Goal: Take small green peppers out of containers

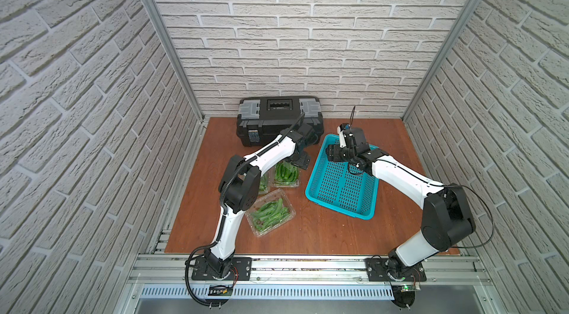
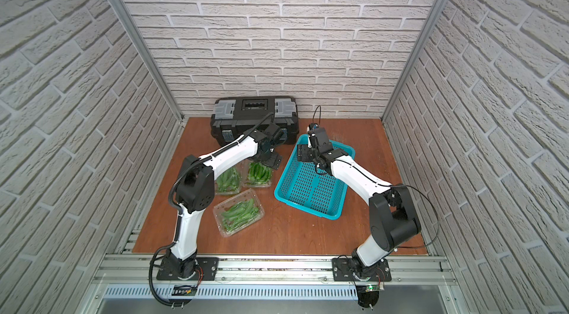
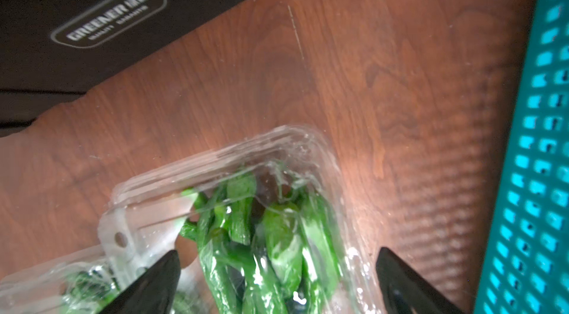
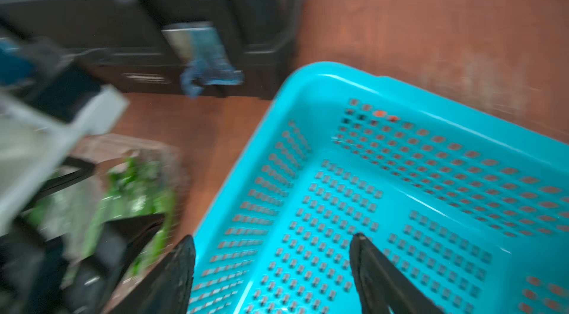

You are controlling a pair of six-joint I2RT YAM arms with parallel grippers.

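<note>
Green peppers (image 3: 281, 242) lie in a clear plastic container (image 3: 332, 186) beneath my left gripper, whose fingers are spread apart with only the view of the peppers below between them. A second container with peppers (image 2: 228, 180) sits to its left, partly hidden by the left arm in the top left view. Closer to the front is a third container (image 1: 290, 210) with peppers (image 1: 269, 214). The turquoise basket (image 1: 311, 195) is empty. Over its back part hovers my right gripper, its fingers apart and nothing between them.
A black toolbox (image 1: 281, 118) stands along the back wall, close behind the containers. The two grippers are near each other, with the left one showing at the right wrist view's left edge. Bare table (image 1: 326, 237) lies in front of the basket.
</note>
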